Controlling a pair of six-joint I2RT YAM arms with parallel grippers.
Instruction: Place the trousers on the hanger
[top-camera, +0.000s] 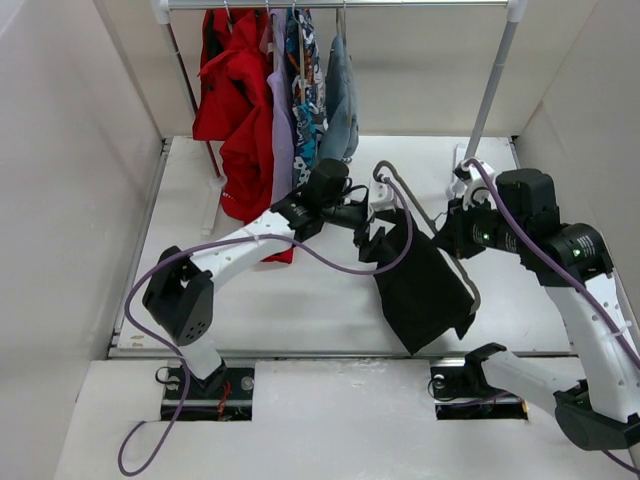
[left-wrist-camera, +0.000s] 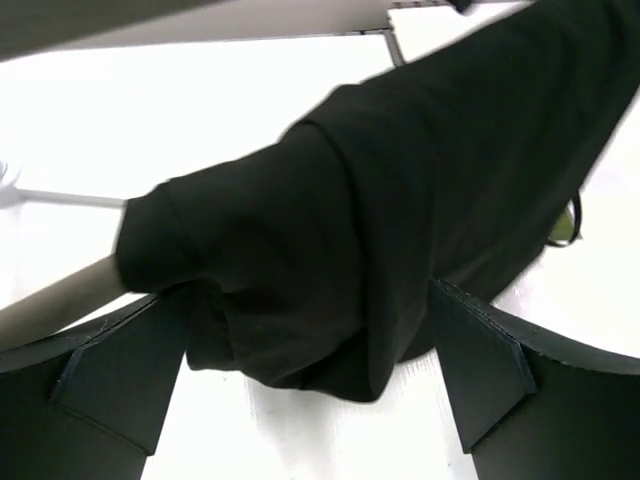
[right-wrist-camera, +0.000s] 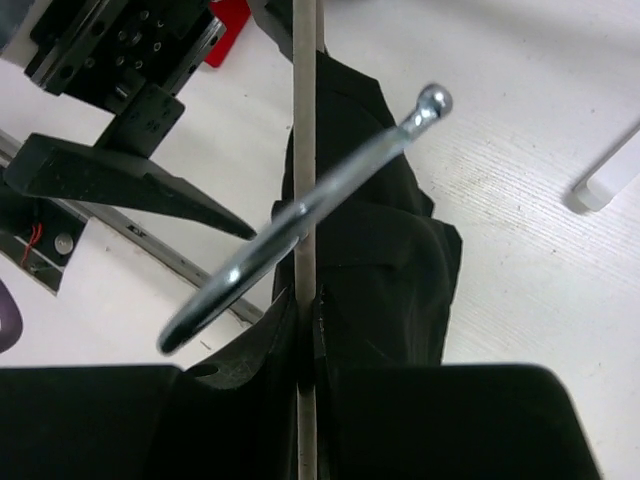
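The black trousers (top-camera: 425, 285) drape over the hanger (top-camera: 462, 275), hanging at a slant in the middle of the workspace. My right gripper is shut on the hanger's bar, beneath its metal hook (right-wrist-camera: 300, 215). In the left wrist view the trousers (left-wrist-camera: 300, 240) fill the space ahead of and between the spread fingers of my open left gripper, and the hanger's end (left-wrist-camera: 60, 300) pokes out at the left. From above, the left gripper (top-camera: 378, 240) is at the trousers' upper end. Whether its fingers touch the cloth I cannot tell.
Along the rail (top-camera: 400, 4) hang a red jacket (top-camera: 240, 110), a lilac garment (top-camera: 281, 120), a patterned shirt (top-camera: 306, 95) and a denim garment (top-camera: 340, 110). The white floor (top-camera: 290, 320) below the arms is mostly bare.
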